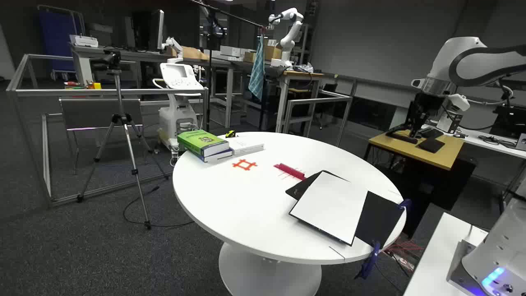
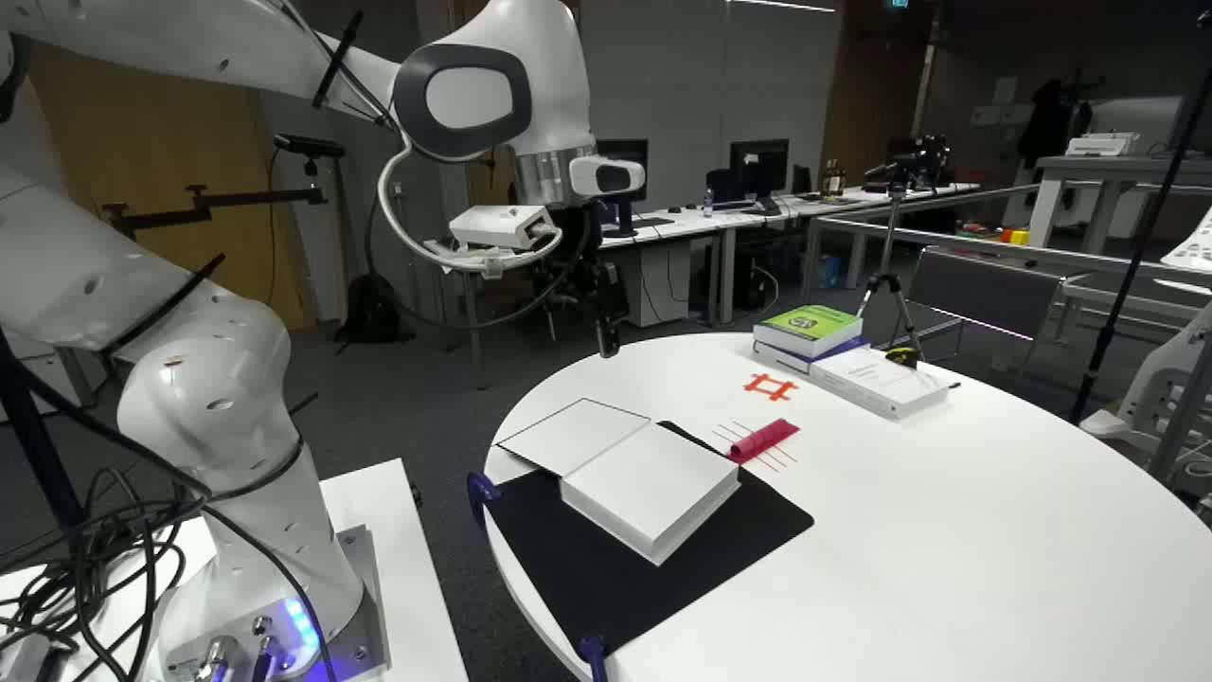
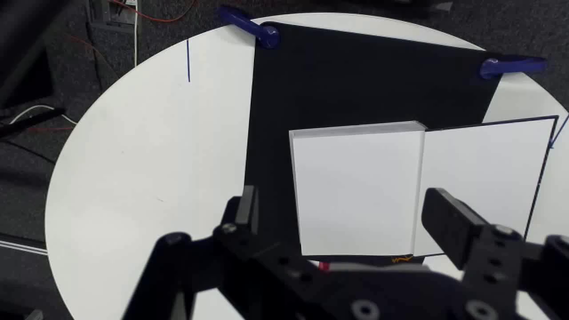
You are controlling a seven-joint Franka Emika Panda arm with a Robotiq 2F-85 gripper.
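Note:
Seen from the wrist, my gripper is open, its two dark fingers wide apart with nothing between them. Below it an open book [image 3: 358, 192] with blank white pages lies on a black mat [image 3: 368, 80]; its cover is spread to one side. In exterior view 2 the gripper [image 2: 608, 335] hangs pointing down, well above the table and clear of the book [image 2: 650, 483]. Past the book's edge lies a dark pink object [image 2: 763, 439], perhaps a folded or rolled strip, on thin red lines.
Blue clamps [image 3: 269, 36] fix the mat to the rim of the round white table [image 3: 144, 160]. On the far side, a green book [image 2: 809, 324] tops a stack beside a thick white book [image 2: 881, 381] and a yellow-black item [image 2: 903, 357]. Orange tape [image 2: 770, 387] marks a clear spot.

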